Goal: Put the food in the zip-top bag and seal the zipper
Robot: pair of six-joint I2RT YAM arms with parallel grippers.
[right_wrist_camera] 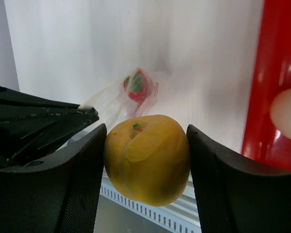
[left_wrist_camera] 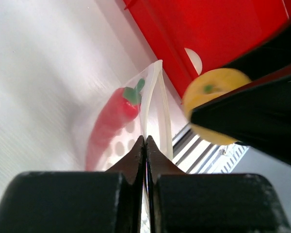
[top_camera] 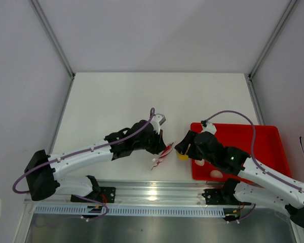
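Note:
The clear zip top bag (left_wrist_camera: 164, 121) hangs with its edge pinched by my left gripper, which is shut. A red pepper with a green stem (left_wrist_camera: 115, 116) lies inside the bag. My right gripper has its fingers around a round yellow-orange vegetable (right_wrist_camera: 147, 162), touching both sides of it. Just right of the bag's mouth, this vegetable is outside the bag in the left wrist view. From above, the two grippers stand close together, with the bag (top_camera: 161, 158) dangling below the left one. The zipper's state is hard to tell.
A red tray (top_camera: 253, 147) takes up the right side, with pale round items (top_camera: 216, 174) in its near left corner. The white table (top_camera: 106, 109) is bare behind and to the left of the arms. A metal rail (top_camera: 152, 187) runs along the front edge.

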